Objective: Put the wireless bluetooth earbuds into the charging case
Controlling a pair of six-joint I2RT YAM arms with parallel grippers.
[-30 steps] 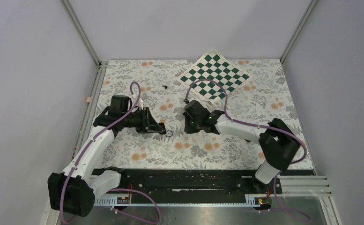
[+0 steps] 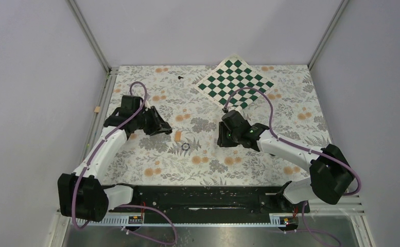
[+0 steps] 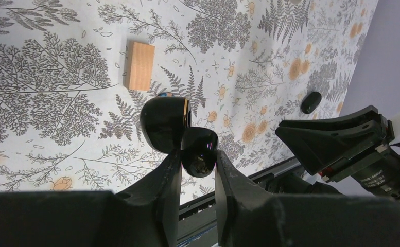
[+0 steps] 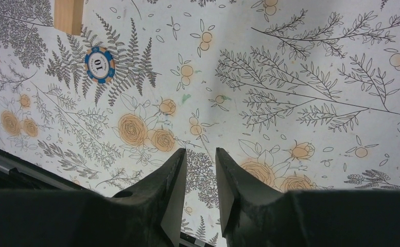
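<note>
A black charging case, its lid (image 3: 164,124) open, is held up over the table by my left gripper, the rounded body (image 3: 200,149) pinched between the fingertips. From above, only a dark bit of the case (image 2: 167,131) shows at that gripper's tip. A small black piece, seemingly an earbud (image 2: 180,77), lies alone toward the back of the table. My right gripper is above the middle of the table, its fingers a narrow gap apart, with just the tablecloth seen between them. The inside of the case is hidden.
A wooden block (image 3: 140,67) and a blue-and-white chip (image 4: 100,65) lie between the two grippers. The checkered board (image 2: 235,81) lies at the back. A black oval object (image 3: 311,102) rests on the right side, partly under my right arm from above.
My left gripper has drawn back to the left with the case, and my right gripper has moved right. The small black piece now lies farther back than a second ago.
</note>
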